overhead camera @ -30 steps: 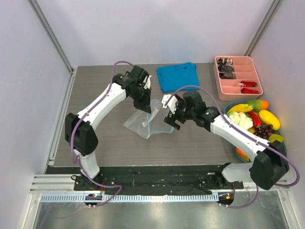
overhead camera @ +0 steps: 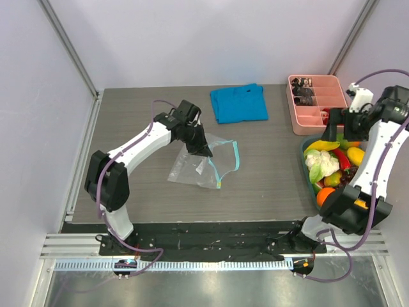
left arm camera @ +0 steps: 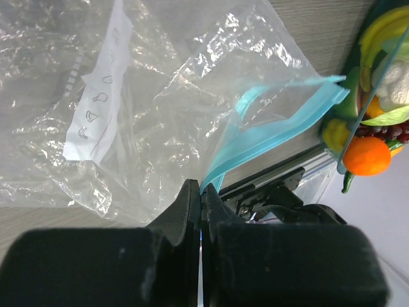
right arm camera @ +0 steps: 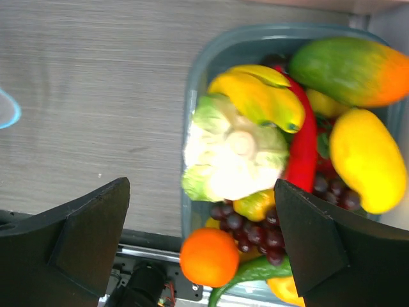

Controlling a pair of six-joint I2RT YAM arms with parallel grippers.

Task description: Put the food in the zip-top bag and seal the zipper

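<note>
The clear zip bag [overhead camera: 192, 169] with a pale blue zipper [left arm camera: 275, 131] lies mid-table. My left gripper is shut on its zipper edge, the bag's mouth spreading to the right. My right gripper [overhead camera: 339, 125] hangs open over a bin [right arm camera: 192, 128] of toy food at the right, nothing between its fingers. In the bin are a cauliflower [right arm camera: 233, 160], bananas [right arm camera: 255, 96], a red pepper [right arm camera: 301, 153], a mango [right arm camera: 367, 160], an orange [right arm camera: 209, 257] and grapes.
A folded blue cloth [overhead camera: 238, 103] lies at the back. A pink divided tray [overhead camera: 317, 86] stands behind the bin. The table between bag and bin is clear.
The right arm has swung from over the bag rightward to above the food bin. The left gripper and bag have shifted slightly.
</note>
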